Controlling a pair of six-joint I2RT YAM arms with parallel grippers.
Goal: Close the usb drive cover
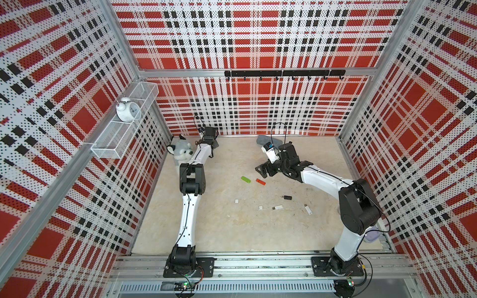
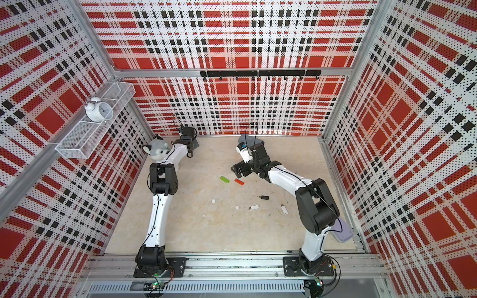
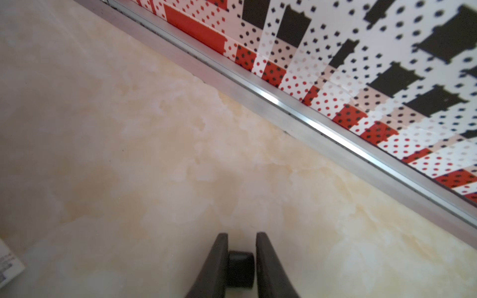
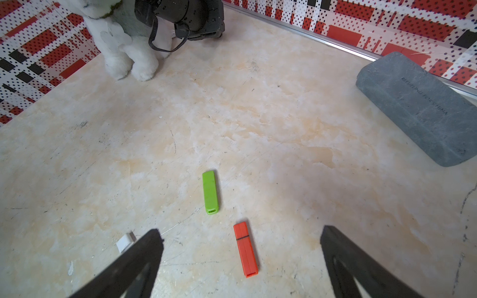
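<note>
My left gripper is shut on a small black piece (image 3: 240, 272), likely a cap, seen end-on over bare tabletop near the back left. Wide open, with nothing held, my right gripper hangs above the table. A red USB drive (image 4: 246, 250) lies below and between its fingers, and a green USB drive (image 4: 210, 192) lies a little beyond. Closer to the front in the top left view are a black USB drive (image 1: 287, 197) with its plug bare, a white drive (image 1: 277, 207), another white drive (image 1: 308, 209), and small white caps (image 1: 236, 201).
A plush dog (image 4: 121, 44) sits at the back left beside the left arm. A grey block (image 4: 422, 106) lies by the back wall. At the front right is a purple container (image 2: 341, 231). The table between the arms is mostly clear.
</note>
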